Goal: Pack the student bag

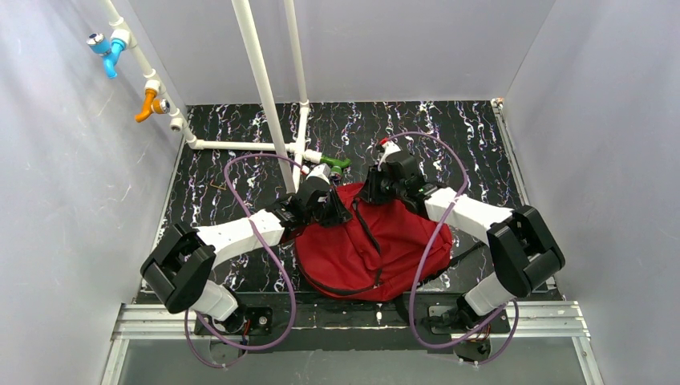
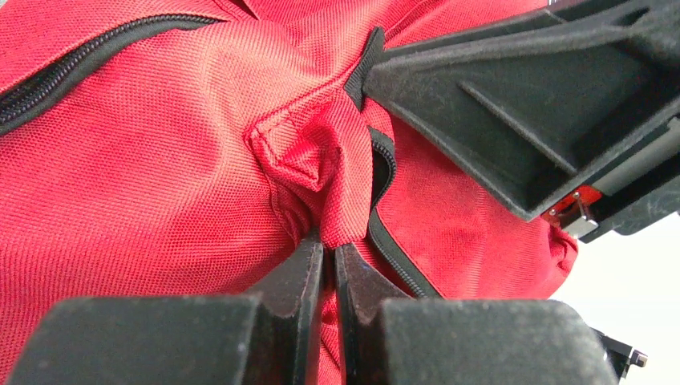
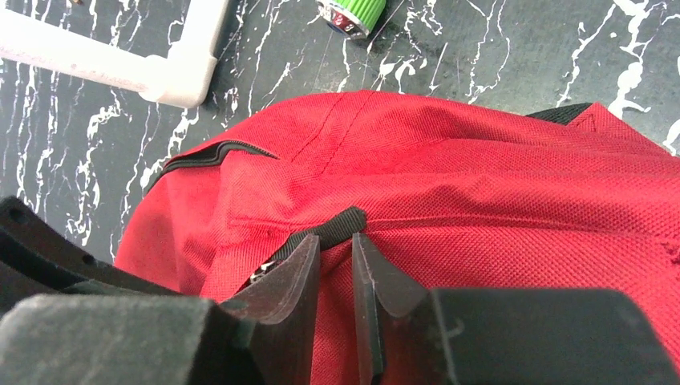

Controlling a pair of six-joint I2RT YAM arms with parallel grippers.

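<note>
The red bag [image 1: 409, 241] lies across the middle of the counter, its black zipper [image 2: 76, 68] running over crumpled cloth. In the left wrist view my left gripper is shut on a raised fold of the bag's red fabric. My right gripper is close by at the bag's far edge, with a narrow gap between its fingertips. A short black strap tab [image 3: 341, 227] shows at that gap; whether it lies between the fingers or just behind them is unclear. The bag's inside is not visible.
White pipes [image 1: 240, 146] stand behind and left of the bag, with a green tap [image 1: 335, 161] close to its far edge. Dark marbled counter [image 1: 473, 152] is clear at the back right. Both arms work close together.
</note>
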